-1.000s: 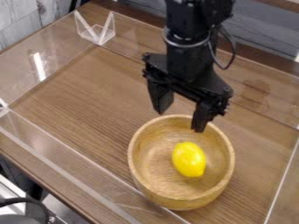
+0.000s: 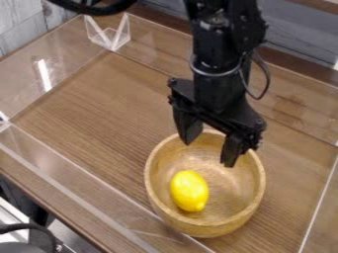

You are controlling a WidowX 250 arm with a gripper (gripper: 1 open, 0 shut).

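Note:
My black gripper (image 2: 214, 125) hangs open above the back rim of a round tan bowl (image 2: 242, 185), with nothing visible held in it. A yellow oval object (image 2: 189, 189) lies in the left front part of the bowl.
The wooden table (image 2: 86, 109) is clear to the left of the bowl. A small clear plastic container (image 2: 109, 30) stands at the back left. Clear panels edge the table at left and right, and a grey ledge runs along the back.
The yellow object has moved from the bowl's right middle to its left front over the last second. My gripper has shifted only slightly.

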